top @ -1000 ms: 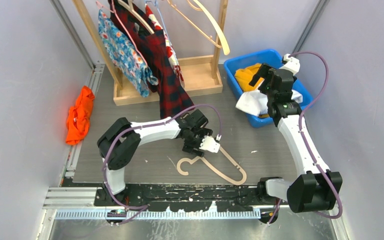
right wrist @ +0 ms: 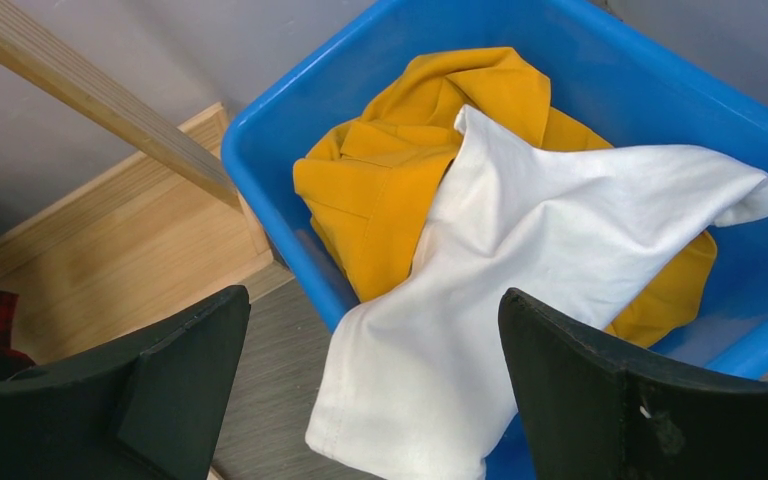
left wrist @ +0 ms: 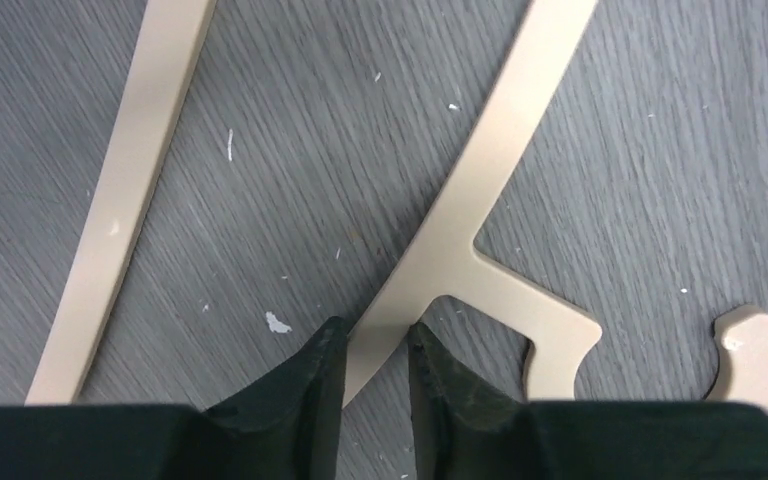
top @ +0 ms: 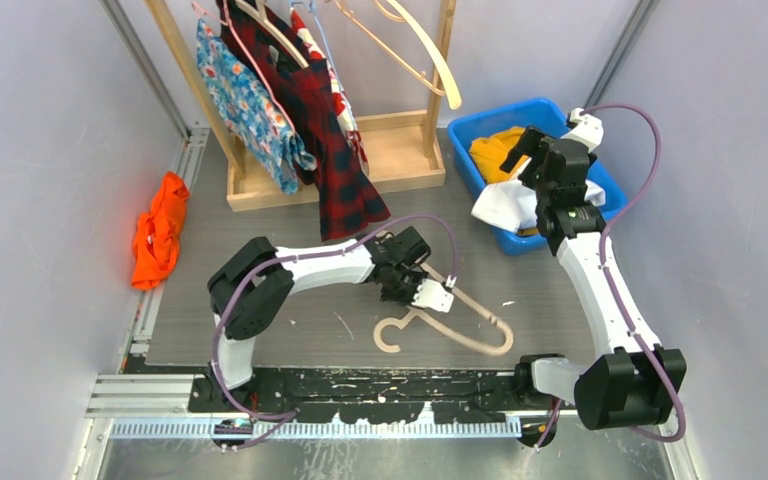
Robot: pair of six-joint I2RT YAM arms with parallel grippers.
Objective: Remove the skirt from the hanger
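Note:
A pale wooden hanger (top: 460,336) lies bare on the grey floor. My left gripper is over it, its fingertips on either side of the bar beside the hook's stem; whether they grip it is unclear. In the right wrist view my right gripper stands open above the blue bin (right wrist: 650,70), which holds yellow cloth (right wrist: 380,190) and white cloth (right wrist: 520,260).
The wooden rack (top: 430,130) at the back carries plaid (top: 345,190) and floral (top: 240,100) garments and empty hangers. An orange cloth (top: 160,230) lies at the left edge. The right arm occupies the right side.
My left gripper has moved right and slightly toward the front, and the hanger on the floor has shifted right with it. The right arm is still.

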